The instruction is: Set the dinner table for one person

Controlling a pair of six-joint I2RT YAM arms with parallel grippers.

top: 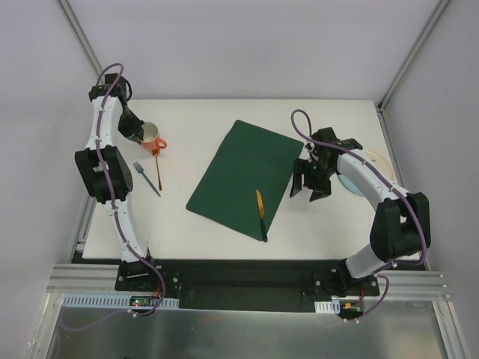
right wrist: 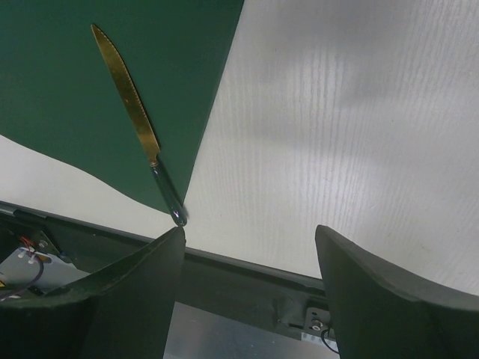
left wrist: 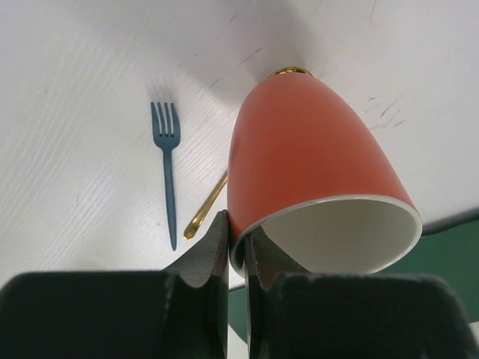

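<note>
An orange-red cup (top: pixel 152 137) with a white inside is tilted, its mouth facing the left wrist camera. My left gripper is shut on its rim. Behind the cup shows a golden spoon (left wrist: pixel 206 207), partly hidden; whether they touch I cannot tell. A dark fork (top: pixel 147 179) lies to its left. On the green placemat (top: pixel 239 176) rests a knife (right wrist: pixel 135 108) with a gold blade, its dark handle reaching the mat's edge. My right gripper stands open and empty, right of the mat. Under the right arm, a blue plate (top: pixel 349 185) is mostly hidden.
A cream plate (top: pixel 384 166) shows partly beside the blue one, also covered by the right arm. White table (top: pixel 187 123) lies bare between the cup and the mat, and in front of the right gripper. A dark rail (top: pixel 239 269) borders the front edge.
</note>
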